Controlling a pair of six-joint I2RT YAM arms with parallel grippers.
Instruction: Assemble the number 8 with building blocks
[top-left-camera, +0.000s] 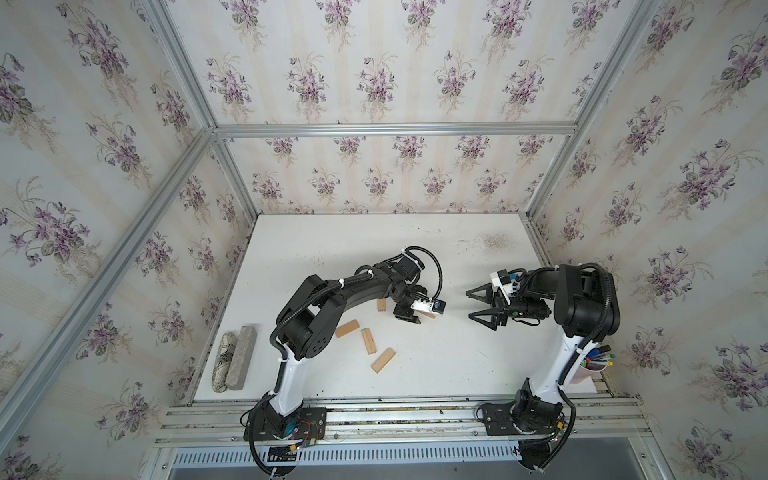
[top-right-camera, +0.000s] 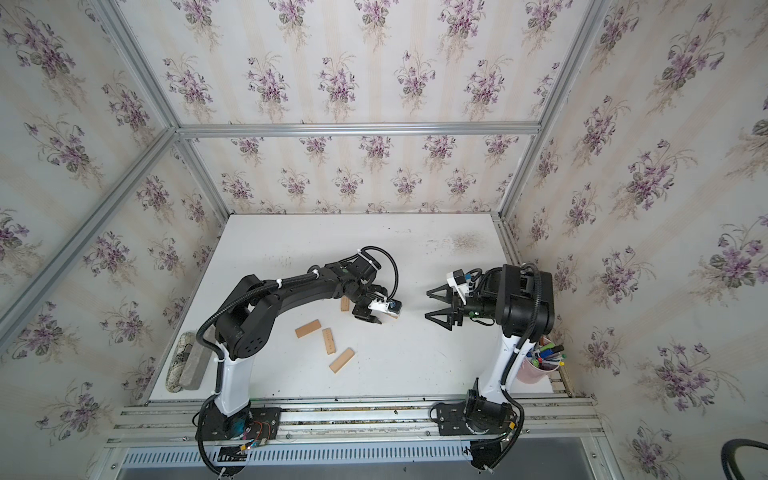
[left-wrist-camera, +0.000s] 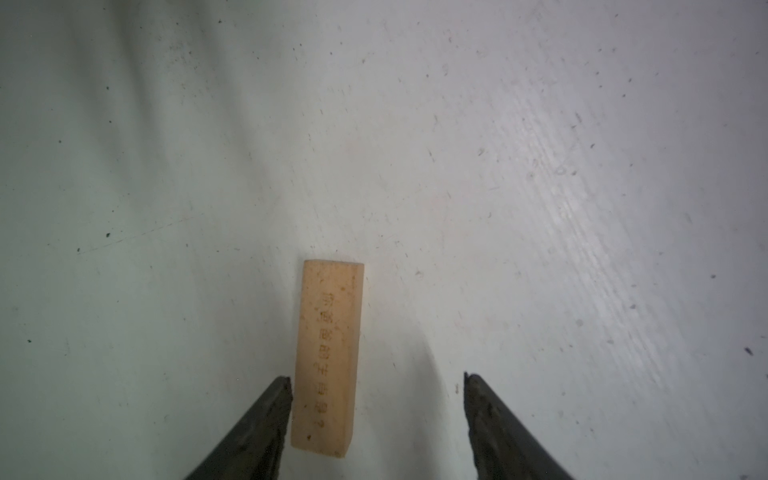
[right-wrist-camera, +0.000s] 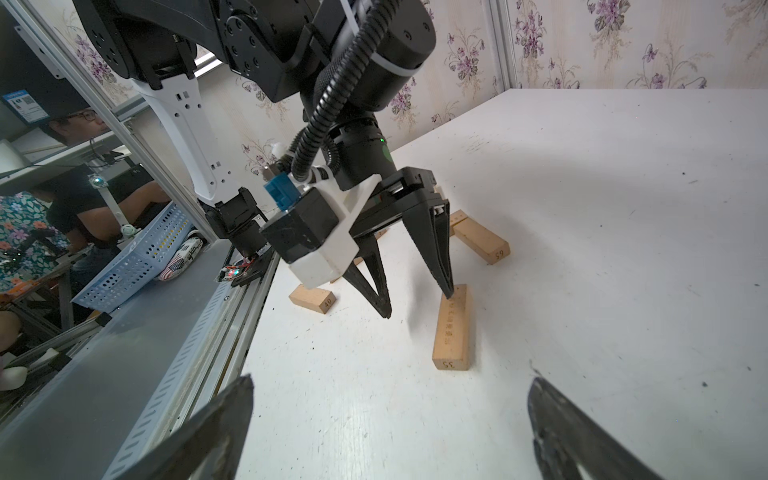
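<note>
My left gripper (top-left-camera: 413, 313) is low over a wooden block (left-wrist-camera: 326, 356); in the left wrist view its fingers stand apart, the block lying by the left finger, not held. The right wrist view shows that block (right-wrist-camera: 452, 328) beneath the open left gripper. My right gripper (top-left-camera: 477, 305) stands open and empty at the right, facing left. Loose blocks lie toward the front and left: one (top-left-camera: 347, 328) farthest left, another (top-left-camera: 368, 341) beside it, a diagonal one (top-left-camera: 383, 360), and one (top-left-camera: 381, 305) behind the left arm.
Grey and speckled bars (top-left-camera: 240, 360) lie at the table's left edge. A pen cup (top-right-camera: 537, 368) stands at the front right, beside the right arm. The back of the white table (top-left-camera: 336, 236) is clear.
</note>
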